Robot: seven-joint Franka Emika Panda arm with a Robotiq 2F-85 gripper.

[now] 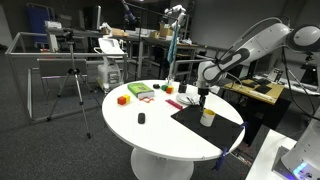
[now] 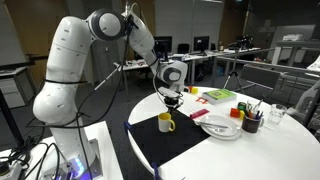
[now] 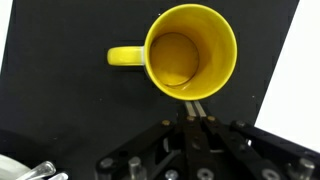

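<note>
A yellow mug [image 3: 212, 35] stands upright on a black mat [image 3: 75, 85]; its inside looks empty in the wrist view, with its handle toward the left. The same mug [image 1: 208, 118] is near the mat's middle in exterior view 1 and in front of the arm in exterior view 2 [image 2: 166, 123]. My gripper is shut, its two fingertips together just beside the mug's rim. Nothing shows between them. Seen from outside, the gripper [image 1: 202, 99] hangs above the mat behind the mug; whether it touches the mug cannot be told.
A white plate with cutlery [image 2: 218, 124] and dark cup holding utensils [image 2: 251, 120] stand beside the mat. A green box [image 1: 141, 89], red and orange blocks [image 1: 123, 100] and a dark object [image 1: 141, 118] lie elsewhere on the round white table. Its near left is mostly clear.
</note>
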